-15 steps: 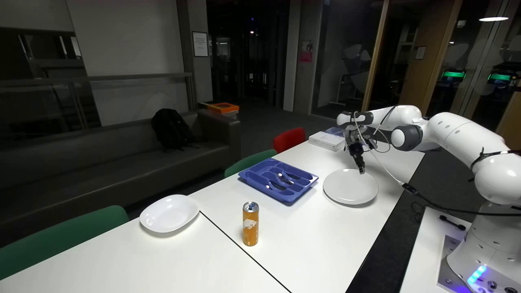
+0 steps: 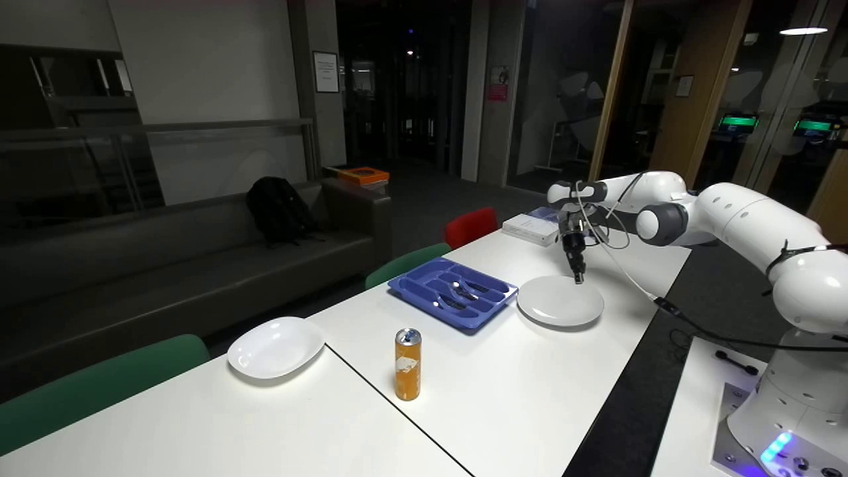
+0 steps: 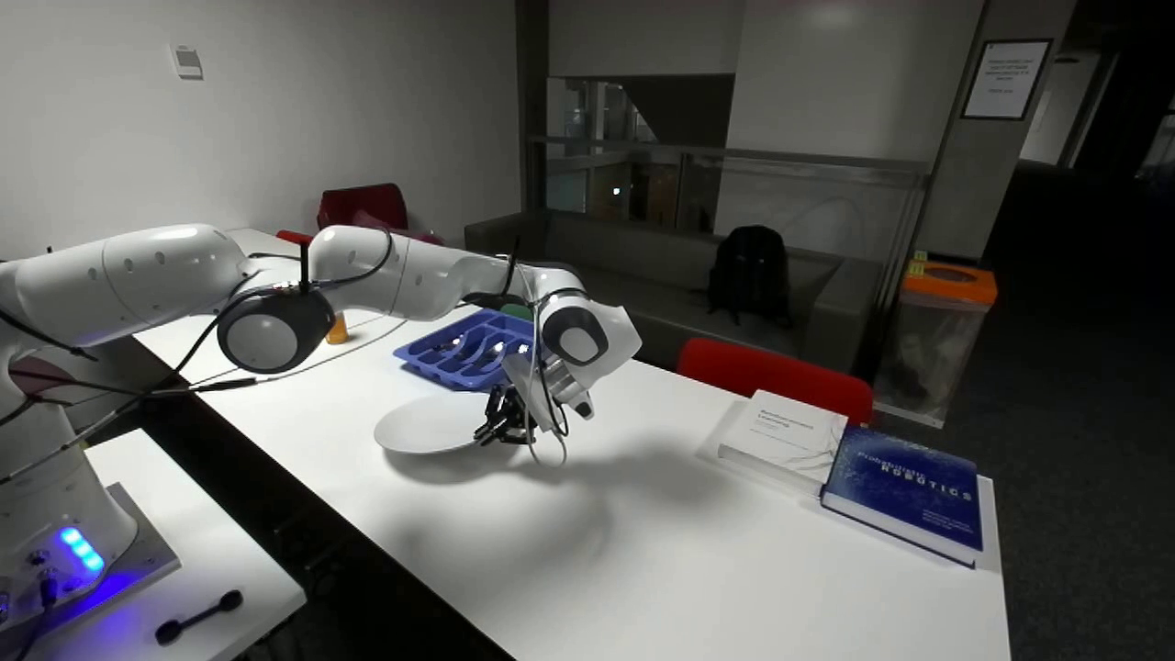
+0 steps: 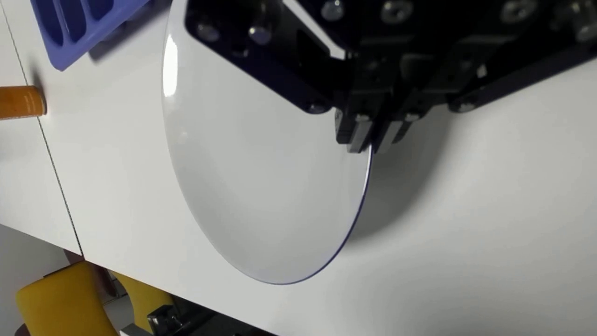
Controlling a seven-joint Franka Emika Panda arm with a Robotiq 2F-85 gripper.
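Observation:
A pale round plate (image 2: 560, 302) is held by its rim, with my gripper shut on that edge. In the wrist view the plate (image 4: 263, 185) stretches to the left of the fingers, and a shadow lies past its gripped rim. From the second exterior view the plate (image 3: 427, 425) seems raised off the table, with a shadow beneath it. There the gripper (image 3: 485, 433) is at the plate's right side.
A blue cutlery tray (image 2: 453, 294) holding utensils stands close beside the plate. Farther off are an upright orange can (image 2: 407, 366) and a white dish (image 2: 276, 348). Two books, one white (image 3: 784, 433) and one blue (image 3: 903, 485), lie at the table's other end.
In exterior view 1 the plate and the gripper have shifted a little left, toward the blue tray. The gripper has swung to a steeper angle. The tray, can and white dish have not moved.

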